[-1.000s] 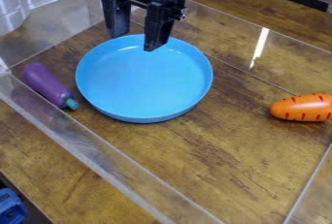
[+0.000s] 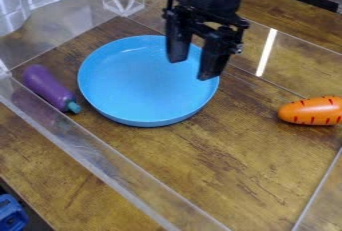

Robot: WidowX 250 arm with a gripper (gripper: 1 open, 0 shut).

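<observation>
A black gripper [image 2: 197, 45] hangs at the top centre over the back right part of a round blue plate [image 2: 140, 85]; two dark finger assemblies point down, and whether they hold anything or are shut is unclear. The plate looks empty. A purple eggplant-like toy [image 2: 48, 87] lies left of the plate. An orange carrot-like toy [image 2: 310, 110] lies at the right edge.
Wooden tabletop [image 2: 201, 175] with clear room in front of and right of the plate. A transparent wall runs along the left and front-left, and a blue object [image 2: 8, 215] sits at the bottom-left corner.
The gripper has moved right and slightly down from above the plate's back left. The plate and both toys have not visibly moved.
</observation>
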